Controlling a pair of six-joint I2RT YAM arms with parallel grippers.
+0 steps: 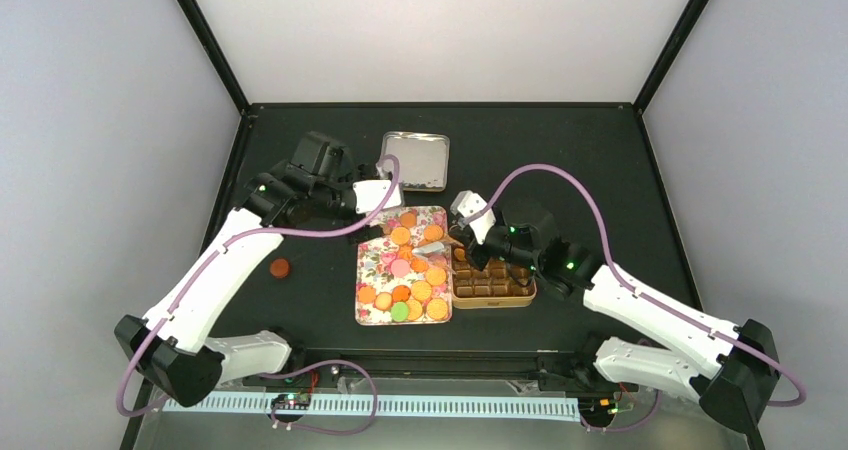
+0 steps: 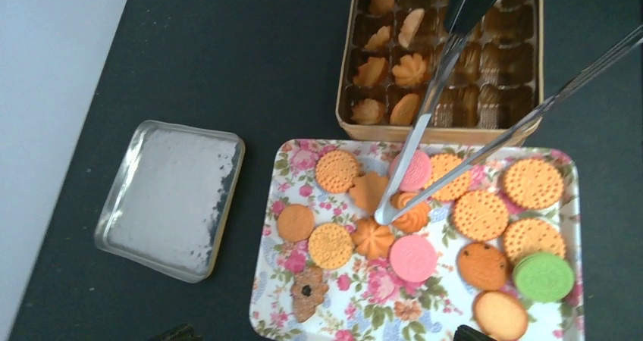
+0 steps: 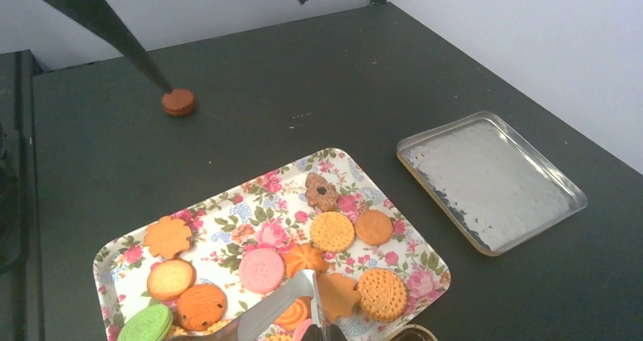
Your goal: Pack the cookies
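The floral tray [image 2: 349,322] holds several cookies: orange round ones, flower shapes, pink ones, and a green one [image 2: 544,276]. Beyond it in the left wrist view stands the compartment box [image 2: 345,76], with several cookies in its left columns and empty cells to the right. My right gripper is shut over the tray on a pair of thin metal tongs, their joined end beside a swirl cookie [image 2: 410,214]. At the tray's far left side, my left gripper [image 1: 382,201] is spread wide open and empty.
An empty metal tin [image 1: 416,158] lies behind the tray. One brown cookie [image 1: 281,268] sits on the dark table, left of the tray. Both arms are close together above the tray; the far right of the table is bare.
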